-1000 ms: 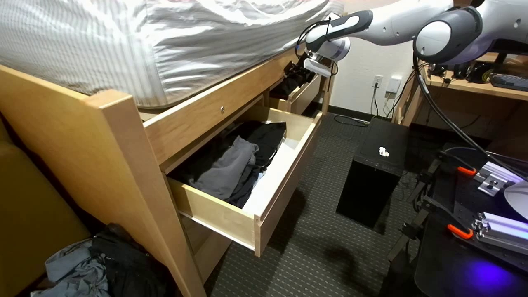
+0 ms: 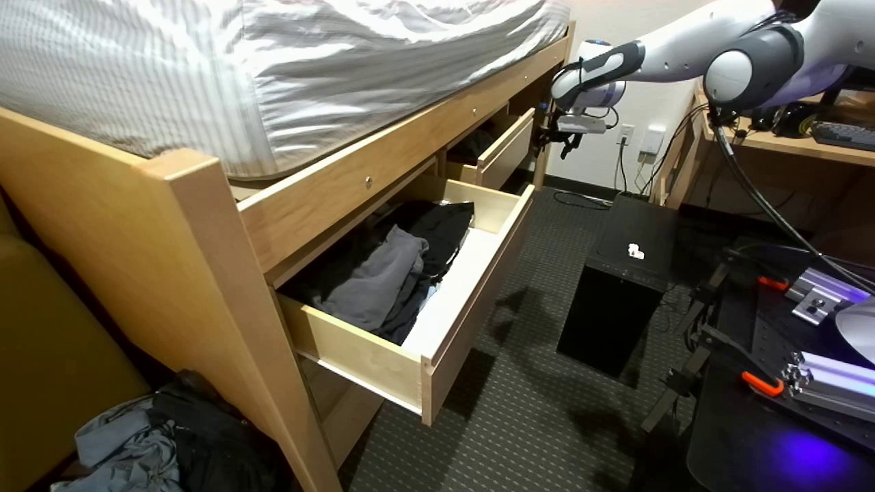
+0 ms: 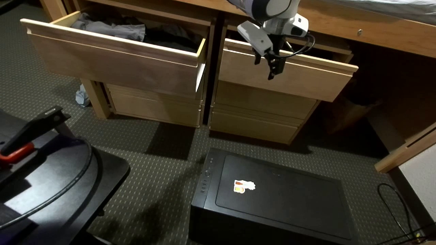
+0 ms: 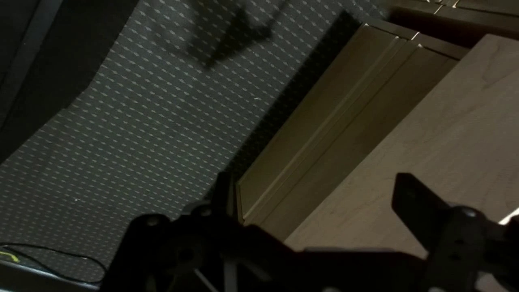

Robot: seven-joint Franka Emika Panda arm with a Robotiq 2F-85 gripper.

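Note:
My gripper [image 3: 264,67] hangs just in front of the wooden front of the farther drawer [image 3: 310,79]. In the wrist view, its dark fingers [image 4: 414,207] stand wide apart with nothing between them, so it is open. Pale wood of that drawer front [image 4: 467,136] fills the right of the wrist view. The farther drawer is pulled partway out; exterior view 1 shows dark contents inside, too dim to make out. Nearer the camera there, a second drawer [image 2: 480,307] stands well out, with grey cloth [image 2: 369,283] and black cloth [image 2: 443,221] in it.
A black computer case [image 2: 627,246] stands on the carpet opposite the drawers. The black table [image 2: 771,434] with clamps is at the right. More clothes [image 2: 156,439] lie piled by the bed's end. Carpet between drawers and case is clear.
From over the farther drawer, the arm has drawn back to the right and lowered, so the gripper is outside its front. Both drawers look unmoved.

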